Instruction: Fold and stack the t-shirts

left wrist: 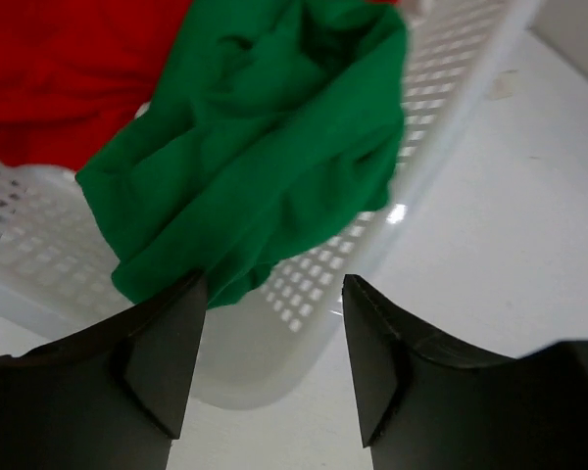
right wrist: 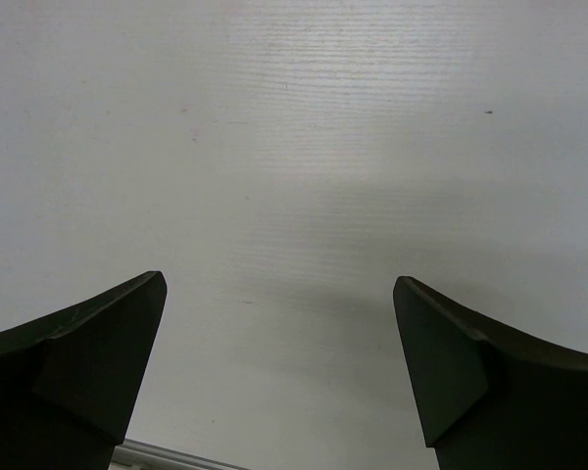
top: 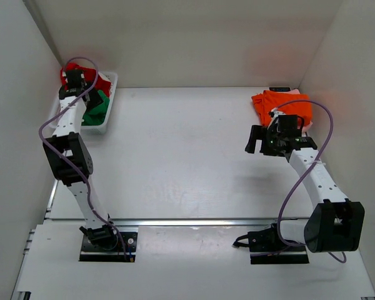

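Note:
In the top view a white basket [top: 113,84] at the back left holds a red shirt [top: 102,82] and a green shirt [top: 99,113]. My left gripper [top: 95,99] is over that basket. Seen from the left wrist, its open fingers [left wrist: 167,352] stand apart, and the green shirt [left wrist: 265,157] lies crumpled beyond the tips with nothing gripped. At the back right an orange folded shirt [top: 275,103] rests on something pink. In front of this pile my right gripper [top: 255,140] hangs open above bare table, its fingers [right wrist: 108,343] wide apart and empty.
The middle of the white table [top: 181,150] is clear. Walls enclose the back and both sides. A metal rail [top: 187,222] runs along the front, and a small black object [top: 279,89] sits behind the orange shirt.

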